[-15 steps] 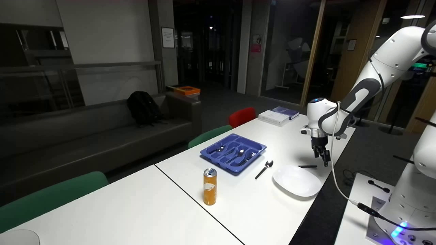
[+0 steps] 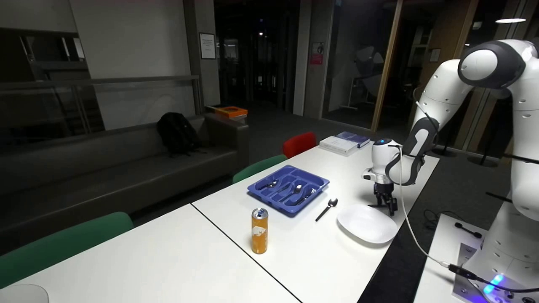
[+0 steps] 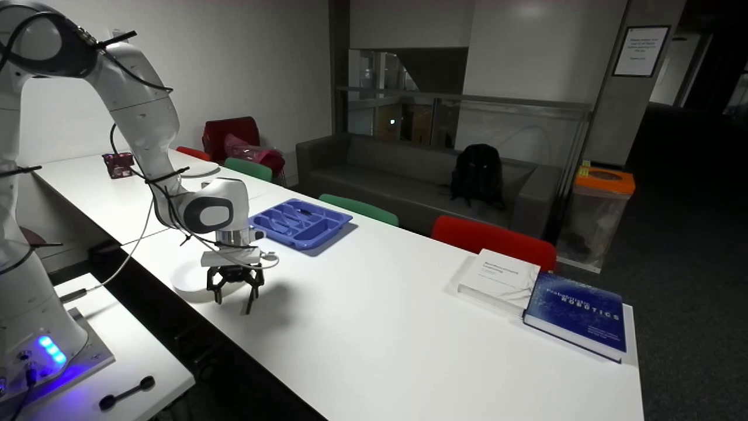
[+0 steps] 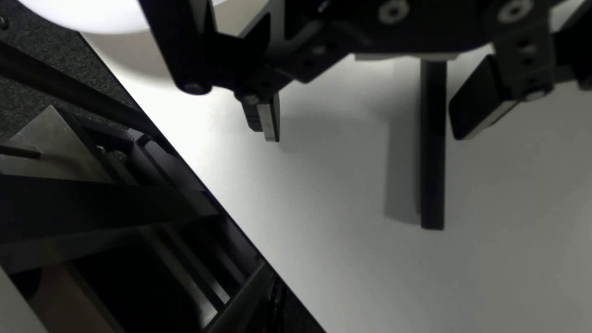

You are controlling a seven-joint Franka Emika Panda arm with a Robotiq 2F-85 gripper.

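Low over the table's edge side, my gripper (image 2: pixel 386 207) (image 3: pixel 235 289) stands open. Below it a thin black handle, probably a utensil's (image 4: pixel 433 166) (image 3: pixel 248 302), lies on the white table. In the wrist view it runs between the two fingers, nearer the right one, and its upper end is hidden behind the gripper body. The white dish (image 2: pixel 367 224) (image 4: pixel 94 14) sits close beside the gripper. A black-handled spoon (image 2: pixel 327 208) lies between the dish and the blue cutlery tray (image 2: pixel 319 180) (image 3: pixel 301 245), which holds several utensils.
An orange can (image 2: pixel 260 231) stands upright on the near side of the tray. Two books, one white (image 3: pixel 498 279) and one blue (image 3: pixel 576 312), lie at the table's far end. Between them and the gripper the tabletop is clear. The table's edge (image 4: pixel 222 211) runs close by.
The gripper has come down and moved left in exterior view 1, from above the table to around the black handle. The dish, spoon, tray and can have not moved.
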